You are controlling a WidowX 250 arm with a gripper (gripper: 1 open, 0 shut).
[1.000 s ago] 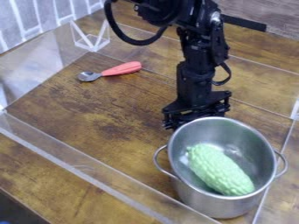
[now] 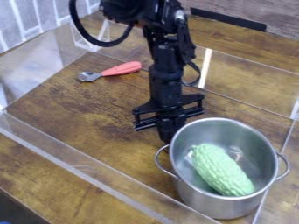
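Note:
My gripper [image 2: 166, 122] hangs low over the wooden table, just behind the left rear of a steel pot [image 2: 193, 188], its fingertips near the pot's rim. It looks shut, with nothing visible between its fingers; the tips are small and partly dark against the table. A pale green bitter melon [image 2: 219, 169] lies inside the pot, which has two loop handles.
A spoon with a red handle [image 2: 121, 69] lies toward the back left. Clear plastic edging runs along the left and front of the wooden table [image 2: 82, 122]. The table's middle left is bare.
My gripper has moved leftward from behind the pot's middle to its left rear. The pot, bitter melon and spoon look about the same.

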